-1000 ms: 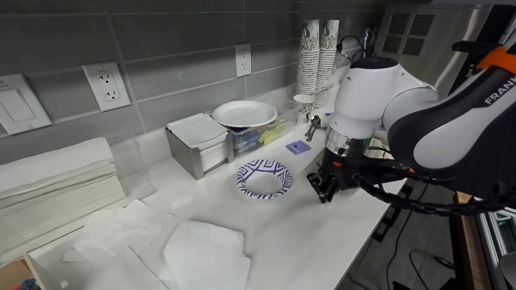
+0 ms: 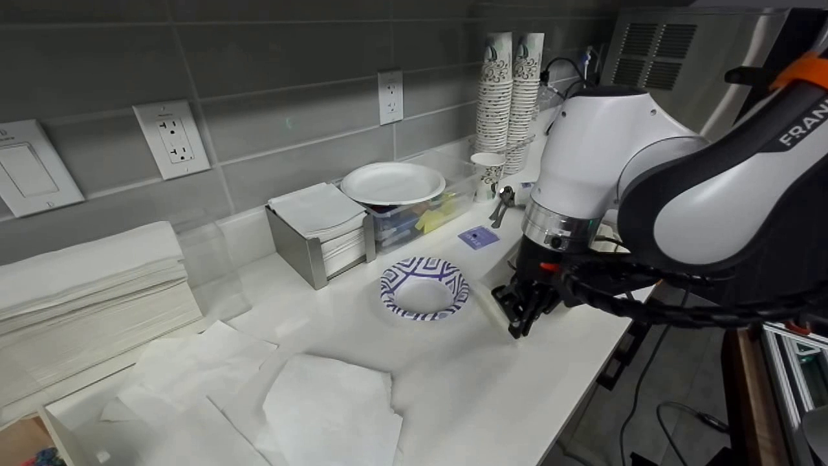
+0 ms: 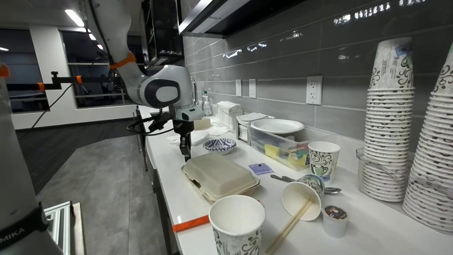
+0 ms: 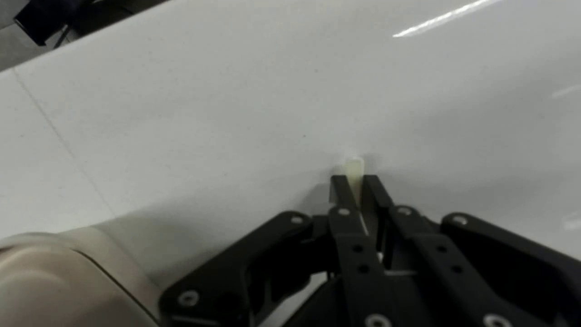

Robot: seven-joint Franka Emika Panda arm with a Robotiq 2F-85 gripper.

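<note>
My gripper points down at the white counter and is shut on a small, narrow, pale piece (image 4: 355,165). Its rounded end pokes out past the fingertips; the rest is hidden between the fingers, so I cannot tell what it is. In exterior view 1 the gripper (image 2: 518,332) is low over the counter, to the right of a blue-and-white patterned bowl (image 2: 425,268) and apart from it. From the other side, the gripper (image 3: 185,158) appears just beyond the far end of a closed beige clamshell box (image 3: 218,174).
Loose white paper sheets (image 2: 334,411) cover the near-left counter. A napkin holder (image 2: 316,264) and a clear bin (image 2: 458,202) with a white plate (image 2: 394,183) line the wall. Paper cups, one upright (image 3: 238,216) and one tipped (image 3: 297,199), stand past the box. Bare counter lies in front of the gripper.
Over the last second the gripper has shifted slightly toward the bottom of exterior view 1, and the wrist and cable have turned a little. The bowl and papers have stayed put.
</note>
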